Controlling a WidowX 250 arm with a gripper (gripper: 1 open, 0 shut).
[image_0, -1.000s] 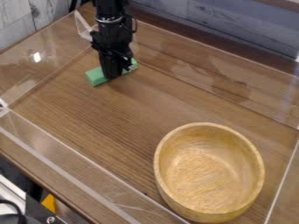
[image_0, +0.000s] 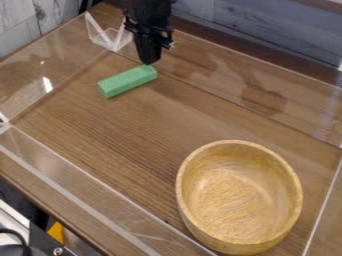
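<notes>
A green bar (image_0: 128, 82) lies flat on the wooden table, upper left of centre. My black gripper (image_0: 150, 46) is above and behind it at the top of the view, apart from it and shut, with nothing visible between its fingers. A large yellow bowl (image_0: 238, 190) stands at the lower right.
The wooden table (image_0: 134, 150) is otherwise clear in the middle and on the right. A low wall (image_0: 281, 30) runs along the back. Black and yellow items (image_0: 19, 240) lie off the table's lower left edge.
My gripper has moved up and back, away from the green bar, which it covered a second ago and which now lies in full view.
</notes>
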